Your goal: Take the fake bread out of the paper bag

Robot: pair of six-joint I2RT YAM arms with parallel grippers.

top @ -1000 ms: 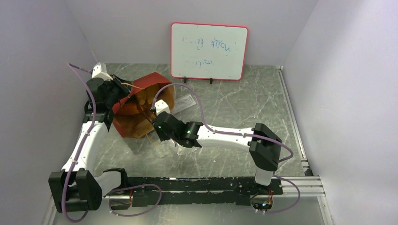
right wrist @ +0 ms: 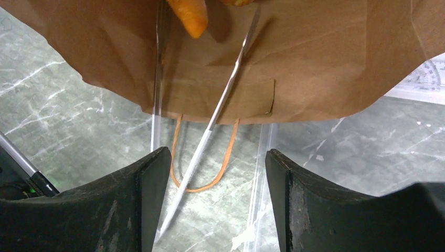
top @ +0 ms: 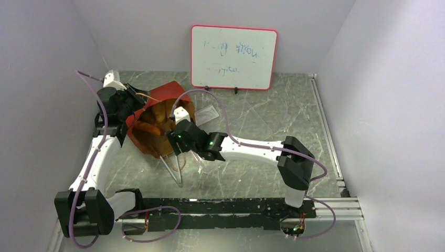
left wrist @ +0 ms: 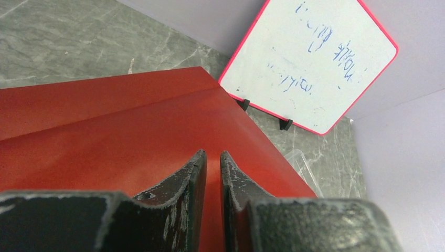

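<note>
A red-and-brown paper bag [top: 168,90] lies open on the left of the table, with orange fake bread [top: 148,127] inside; pieces also show at the top of the right wrist view [right wrist: 190,16]. My left gripper is shut on the bag's red upper side, fingertips nearly together. My right gripper is part open at the bag's mouth, above a brown handle loop [right wrist: 209,185] and long thin tongs or sticks [right wrist: 196,156].
A whiteboard [top: 233,56] stands at the back. A clear plastic item [top: 207,115] lies right of the bag. The right half of the table is clear.
The long thin tongs dropped out of my right gripper's fingers at the bag's mouth. My right gripper has shifted slightly upward in the top view. The long pale tools now show below it, and the bag's lower part looks changed. The left arm is still.
</note>
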